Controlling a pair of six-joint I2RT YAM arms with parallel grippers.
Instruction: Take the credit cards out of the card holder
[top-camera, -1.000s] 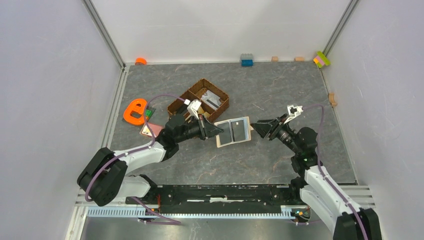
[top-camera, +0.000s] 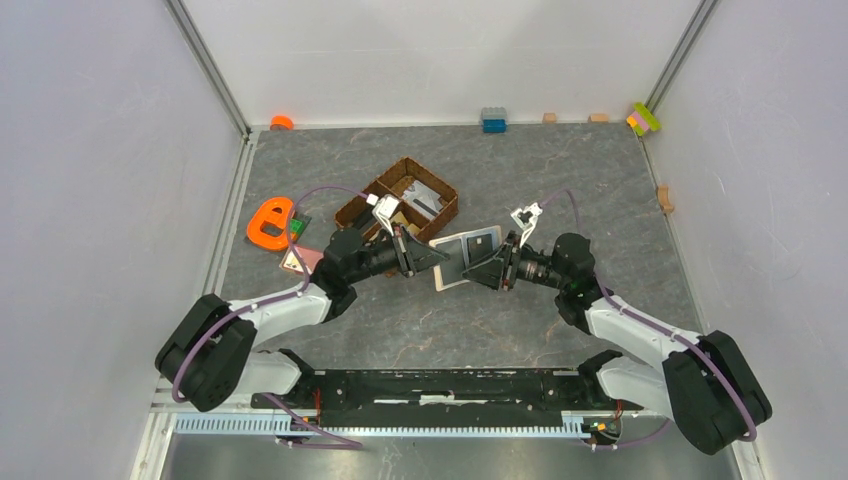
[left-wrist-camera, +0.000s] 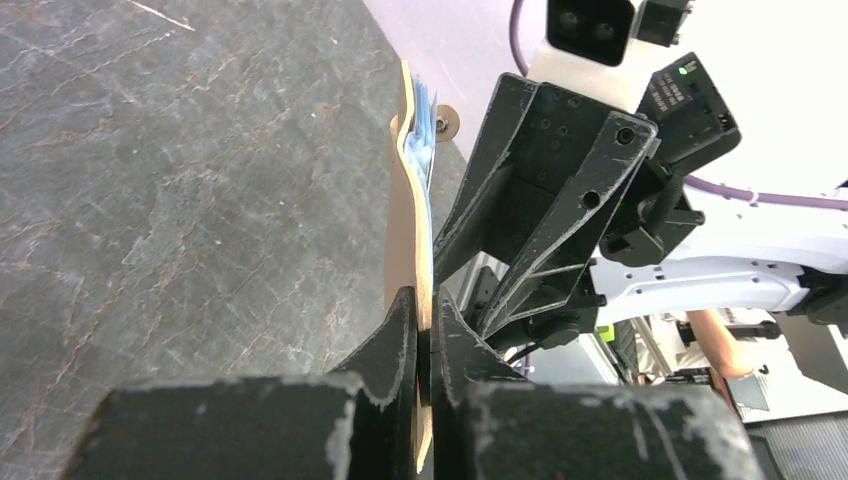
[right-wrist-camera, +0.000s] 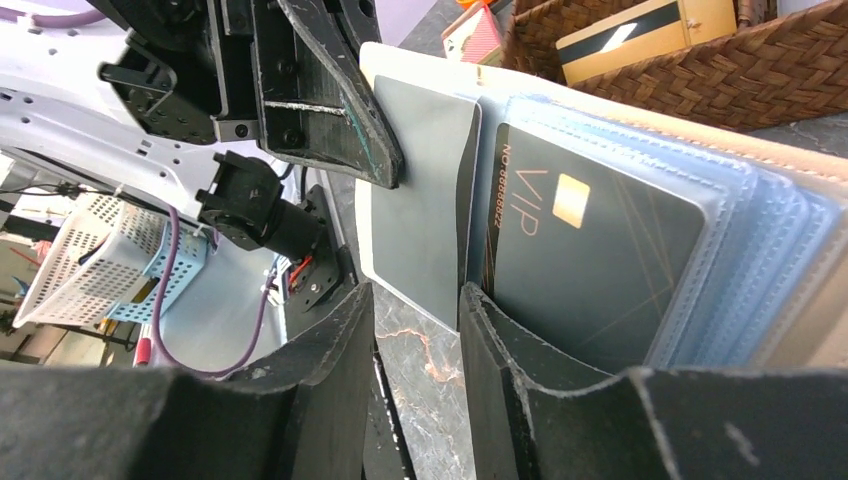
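The open card holder (top-camera: 450, 262), cream-edged with clear bluish sleeves, is held off the table between my arms. My left gripper is shut on its edge. Seen from the right wrist, a black VIP card (right-wrist-camera: 598, 250) sits in a sleeve on the right leaf, and a plain dark grey panel (right-wrist-camera: 420, 190) covers the left leaf. At the holder's lower edge is my right gripper; a gap shows between its fingertips, with the left leaf's lower corner in it. Whether that leaf is pinched between them I cannot tell.
Behind the left gripper stands a brown woven basket (top-camera: 452, 212) with compartments and cards inside. An orange toy (top-camera: 268, 224) and a small pinkish item (top-camera: 300, 262) lie at the left. The table's right side and front middle are clear.
From the right, my right gripper has come in leftward and now overlaps the holder's right part in the top view. The left arm and the holder in its grip have hardly moved.
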